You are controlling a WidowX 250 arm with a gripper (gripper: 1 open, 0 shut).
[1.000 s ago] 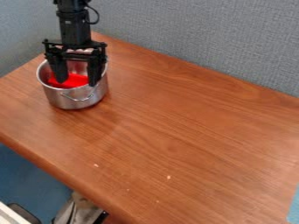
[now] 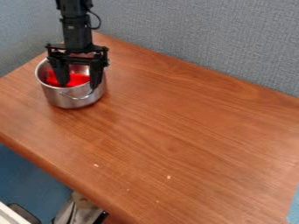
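Observation:
A shiny steel pot (image 2: 73, 97) stands near the left edge of the wooden table, with something red (image 2: 61, 77) inside it. My black gripper (image 2: 76, 73) comes down from above into the pot's mouth, its fingers reaching inside over the red contents. The fingers look spread apart, one toward each side of the pot; whether anything is between them or touched by them I cannot tell.
The wooden table (image 2: 193, 140) is bare to the right and front of the pot. A grey padded wall (image 2: 211, 39) runs along the back. Below the table's left edge are a blue floor and some cables.
The pot has shifted very slightly to the left and my gripper slightly to the right; otherwise little differs.

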